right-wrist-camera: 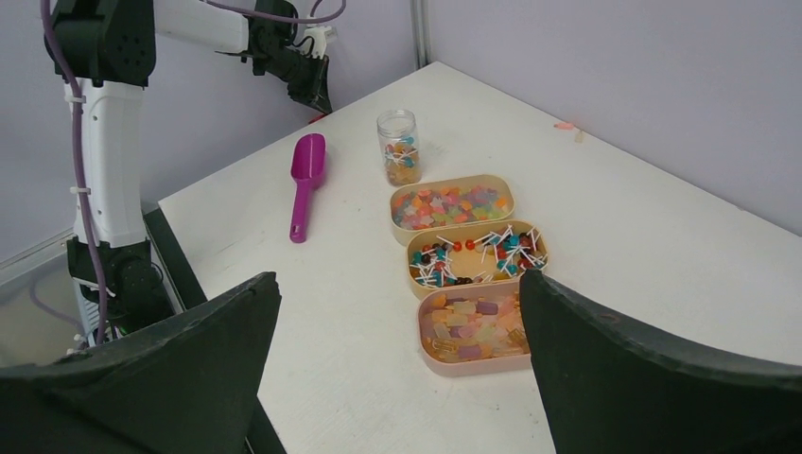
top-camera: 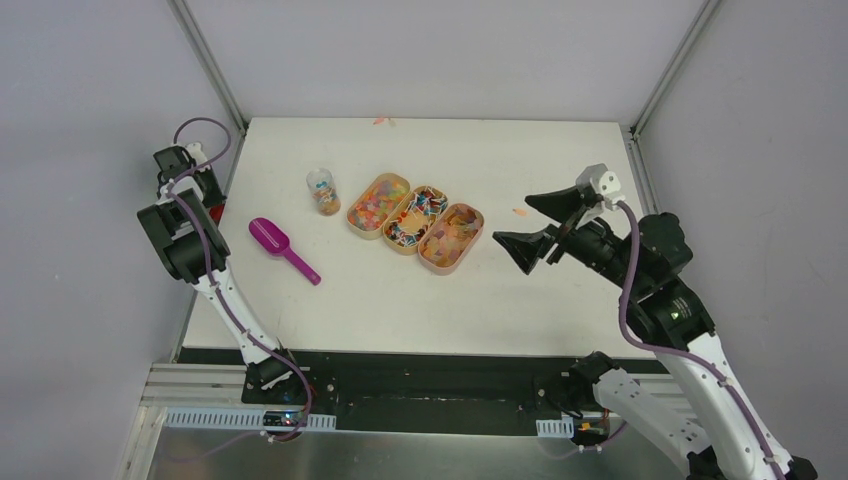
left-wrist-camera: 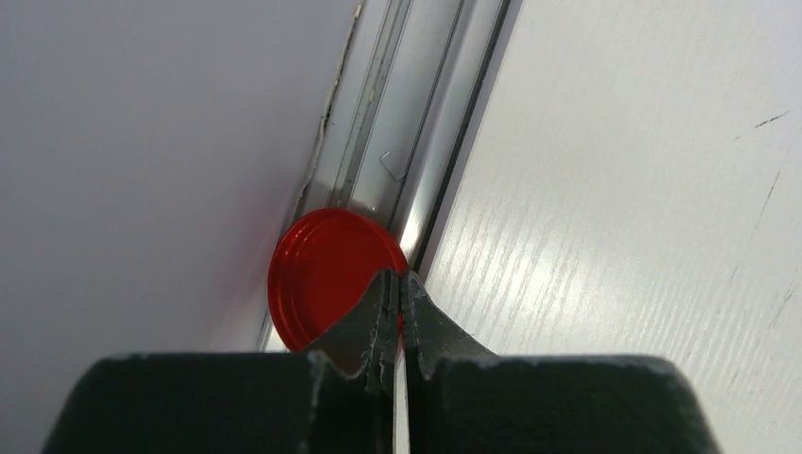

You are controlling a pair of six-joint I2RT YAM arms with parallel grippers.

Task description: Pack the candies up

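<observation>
In the top view, a clear jar (top-camera: 323, 191) with some candies in it stands uncapped left of three oblong trays. These hold star-like gummies (top-camera: 378, 203), small lollipops (top-camera: 416, 219) and mixed jellies (top-camera: 451, 238). A purple scoop (top-camera: 283, 248) lies near the table's left side. Beyond the left edge, my left gripper is shut, with the rim of a round red lid (left-wrist-camera: 331, 274) at its fingertips; it appears pinched there. Over the table's right part, my right gripper (top-camera: 514, 216) is open and empty, right of the trays.
A metal rail (left-wrist-camera: 426, 142) and grey wall border the table on the left. Orange scraps (top-camera: 383, 121) lie at the back edge, and another scrap (top-camera: 519, 211) appears near my right gripper. The table's front (top-camera: 400, 315) is clear.
</observation>
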